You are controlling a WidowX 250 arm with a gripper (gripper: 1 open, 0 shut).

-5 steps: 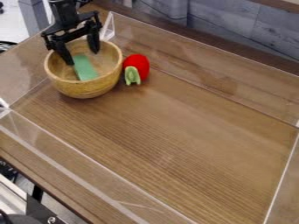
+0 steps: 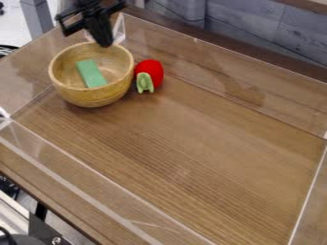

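A wooden bowl (image 2: 92,96) sits at the upper left of the camera view with a green block (image 2: 88,73) lying in it. My dark gripper (image 2: 96,34) is at the top, above and behind the bowl's back rim, partly cut off by the frame. It looks shut, with nothing visible between its fingers. A red object (image 2: 149,72) with a pale green part at its front lies just right of the bowl.
The wooden table (image 2: 192,163) is clear across the middle, right and front. A clear raised edge runs along the back and right. Cables show at the lower left corner.
My gripper has risen up and back out of the bowl, leaving the green block lying in it, now fully in view.
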